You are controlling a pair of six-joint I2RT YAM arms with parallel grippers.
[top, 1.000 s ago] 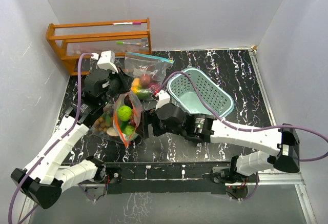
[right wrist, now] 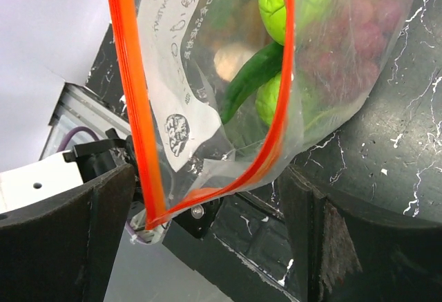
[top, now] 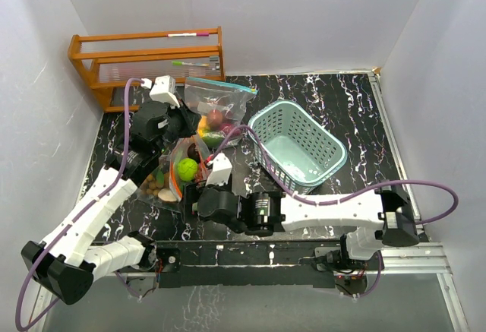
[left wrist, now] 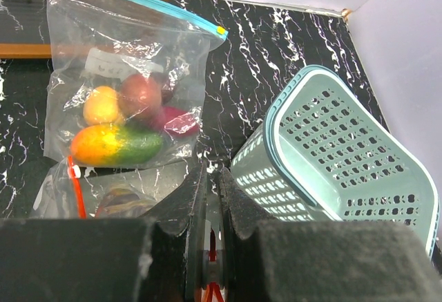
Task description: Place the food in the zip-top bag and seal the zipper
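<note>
An unsealed zip bag with an orange zipper (right wrist: 131,74) gapes wide, holding green produce (right wrist: 304,5), a green pepper (right wrist: 253,81) and red grapes (right wrist: 352,29). My left gripper is shut on the bag's orange-edged rim at the far end; a strip of orange shows below its fingers. At the bag's near end is my right gripper, its fingers part open, one finger to each side of the orange corner. The right fingers do not visibly pinch the zipper. From above, the right arm covers the bag's near corner.
A second bag with a blue zipper (left wrist: 145,1), filled with fruit and vegetables, lies behind. The pale green basket (top: 300,146) stands empty to the right. At the back left is a wooden rack (top: 144,55). Dark counter shows clear at the front.
My right gripper has come left and toward the front, over the near corner of the orange-zipper bag. The left arm has shifted only slightly, still at the bag's far end.
</note>
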